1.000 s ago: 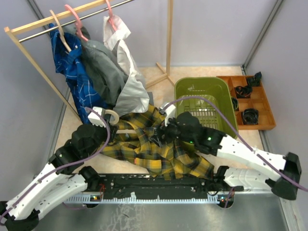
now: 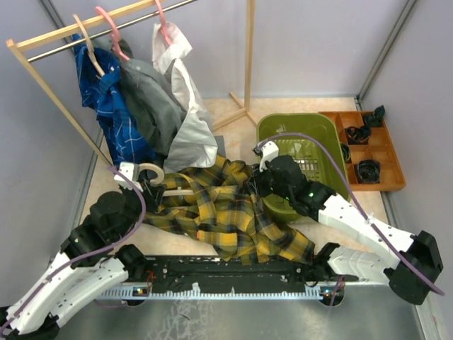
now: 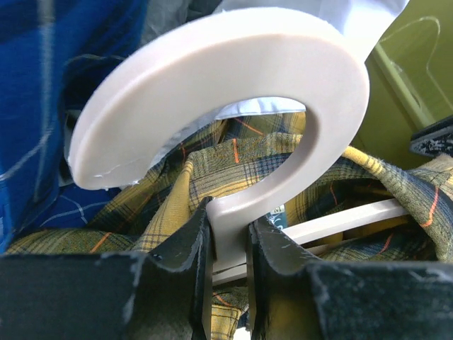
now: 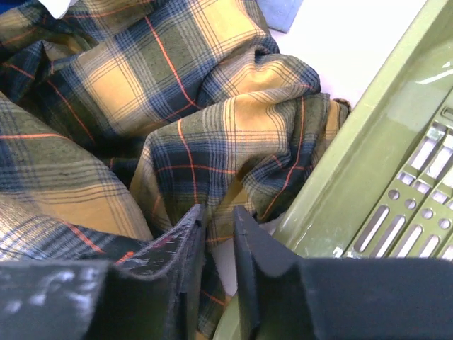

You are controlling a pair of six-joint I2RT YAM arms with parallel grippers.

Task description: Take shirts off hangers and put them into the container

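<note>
The hanger is pale, with a thick curved hook and a thin bar. My left gripper is shut on the base of that hook. The yellow-and-black plaid shirt lies rumpled across the floor. In the top view the bar's left part is bare, while its right end passes under the cloth. My right gripper hovers over the shirt's right side, beside the green basket. A narrow gap parts its fingertips, and nothing shows gripped between them.
A green basket stands at the shirt's right. Blue, grey and white garments hang from the rack at the back left, close to the left gripper. A wooden organizer with dark coils sits at the far right.
The left gripper and hanger have shifted left. My right gripper has moved right and slightly back, toward the basket. More of the bar's left part is uncovered.
</note>
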